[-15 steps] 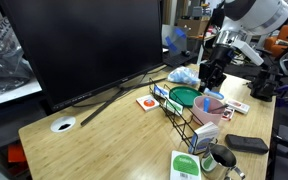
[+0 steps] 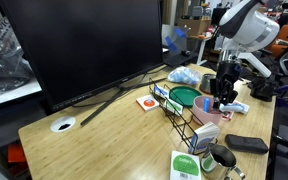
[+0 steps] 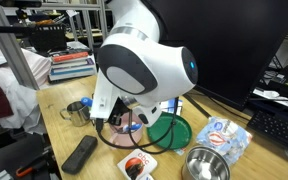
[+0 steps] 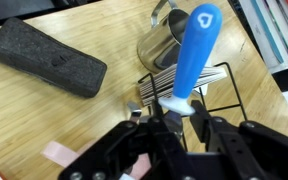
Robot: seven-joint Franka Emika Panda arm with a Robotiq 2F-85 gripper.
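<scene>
In the wrist view, my gripper is shut at the lower end of a blue-handled item [image 4: 194,52]. The handle rises toward the camera, and a whitish part [image 4: 177,104] shows by the fingertips. Exactly where the fingers grip is hard to see. In exterior view 1, my gripper [image 2: 224,102] is low at the right side of a pink bowl [image 2: 211,117]. A blue patch [image 2: 206,103] shows at this bowl; whether it belongs to the same item, I cannot tell. From the other side, my arm hides much of the bowl.
A black wire rack [image 2: 174,112] runs beside the bowl. Close by are a metal mug [image 4: 164,42], a dark case [image 4: 46,58], a green plate [image 3: 167,132] and a metal pot [image 3: 206,163]. Bare wood lies to the left in exterior view 1.
Over the last second my gripper has moved right and down in exterior view 1, from above the pink bowl to low by its right side. The bowl and rack look unmoved.
</scene>
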